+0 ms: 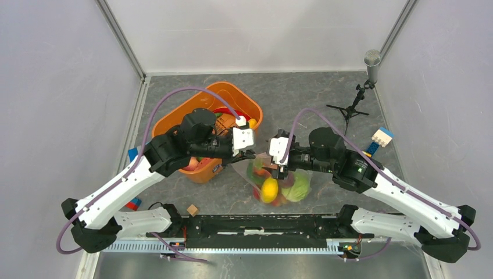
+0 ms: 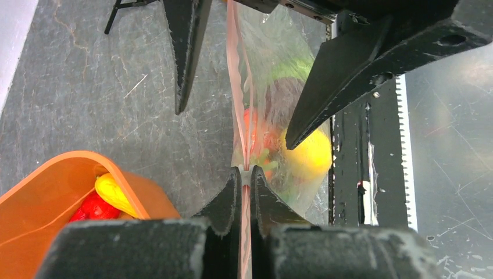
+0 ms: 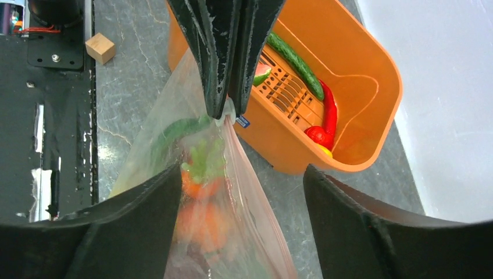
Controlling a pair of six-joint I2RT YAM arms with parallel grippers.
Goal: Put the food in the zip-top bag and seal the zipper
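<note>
The clear zip top bag [image 1: 243, 170] holds food: a yellow fruit [image 1: 269, 190], a green cabbage [image 1: 298, 186] and orange-red pieces [image 3: 200, 218]. Its pinkish zipper edge [image 2: 236, 87] runs upright through the left wrist view. My left gripper is shut on that edge, at a small pale piece of the zipper [image 3: 227, 111]. Across the bag from it stands my right gripper, its fingers [image 2: 344, 78] spread wide on either side of the zipper edge and apart from it. In the top view the right arm hides part of the bag.
An orange basket [image 1: 167, 123] with more food, including a cucumber [image 3: 296, 65] and a red chili [image 3: 329, 110], stands behind the left arm. A microphone on a tripod [image 1: 349, 111] and toy blocks [image 1: 382, 137] are at the right. A wooden cube [image 1: 192, 210] lies near the front.
</note>
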